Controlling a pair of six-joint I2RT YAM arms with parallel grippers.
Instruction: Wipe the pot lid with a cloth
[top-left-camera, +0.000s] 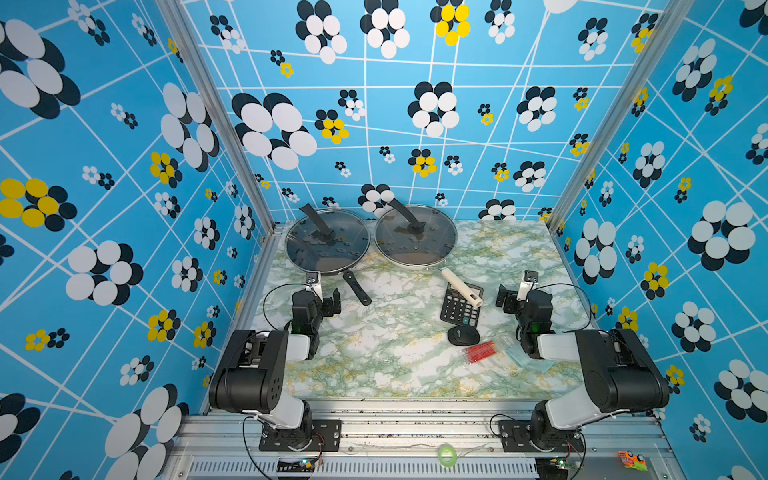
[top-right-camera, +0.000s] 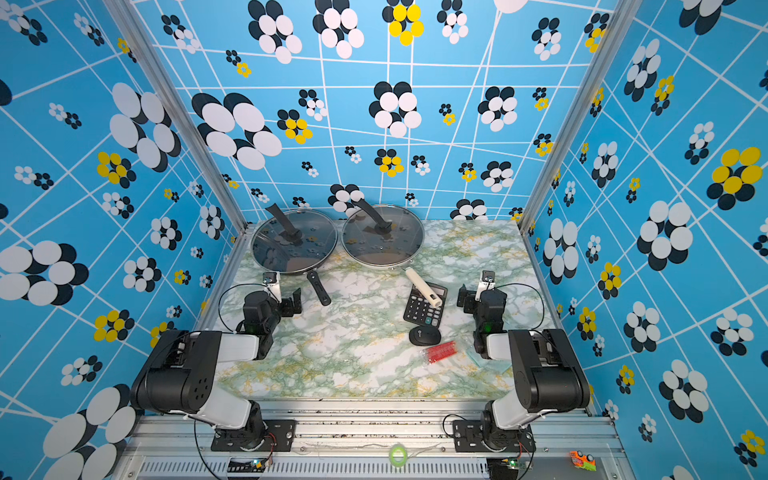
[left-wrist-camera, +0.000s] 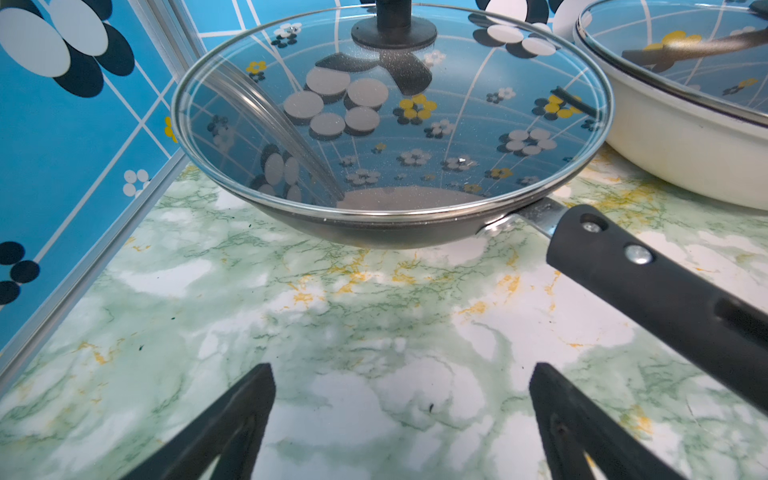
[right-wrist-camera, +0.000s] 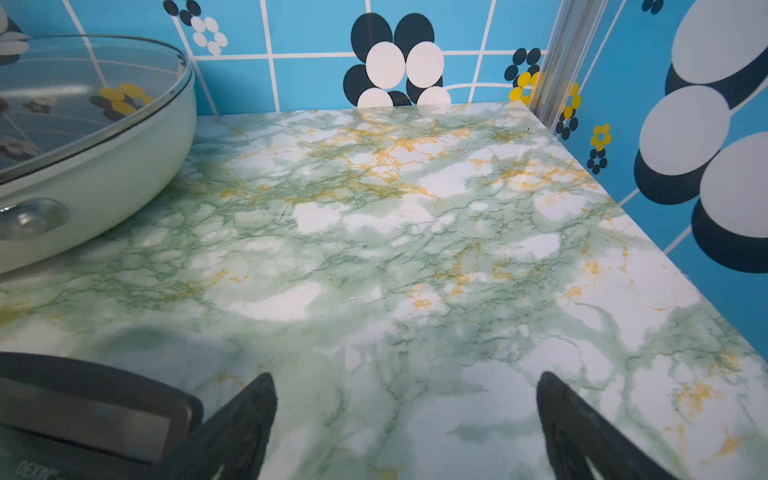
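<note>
Two pans stand at the back left under glass lids: a grey pan's lid (top-left-camera: 328, 249) on the left and a white pan's lid (top-left-camera: 416, 244) on its right, both with upright dark handles. My left gripper is open in front of the grey pan, left of its black handle (left-wrist-camera: 656, 280), with nothing between its fingers. On the right side, my right gripper hangs open over bare marble. A pale blue-green cloth lies by the right arm, which partly covers it. In the right wrist view no cloth shows.
The white pan's cream handle (top-left-camera: 461, 288) reaches over a black calculator (top-left-camera: 457, 310). A black mouse (top-left-camera: 463, 335) and a red flat item (top-left-camera: 481, 352) lie in front of it. The middle and the back right of the marble table (top-left-camera: 512, 248) are clear.
</note>
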